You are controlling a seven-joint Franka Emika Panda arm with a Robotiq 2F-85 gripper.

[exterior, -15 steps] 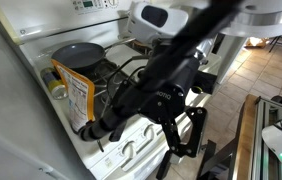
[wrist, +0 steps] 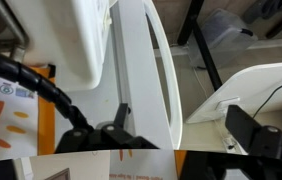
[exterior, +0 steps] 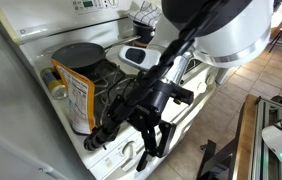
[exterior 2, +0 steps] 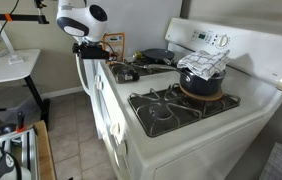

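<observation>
My gripper (exterior: 153, 154) is open in front of the stove's control panel, its fingers pointing down and nothing visible between them. In the wrist view the gripper has its dark fingers spread wide, with a white curved handle (wrist: 166, 65) seen beyond the gap. An orange and white packet (exterior: 78, 98) stands upright at the stove's left end, apart from the gripper. Part of an orange-patterned surface (wrist: 46, 130) shows at the wrist view's left edge. A black frying pan (exterior: 78, 54) rests on the back of the stove.
On the stove (exterior 2: 216, 125), a dark pot (exterior 2: 199, 83) with a cloth (exterior 2: 203, 63) on it sits toward the back. Black grates (exterior 2: 171, 110) cover the near burners. Open tiled floor (exterior 2: 76, 135) lies before the stove, near a wooden table edge (exterior 2: 43, 150).
In exterior view 1 my gripper has moved left along the stove front, toward the packet's side. It stays open; the packet and pan have not moved.
</observation>
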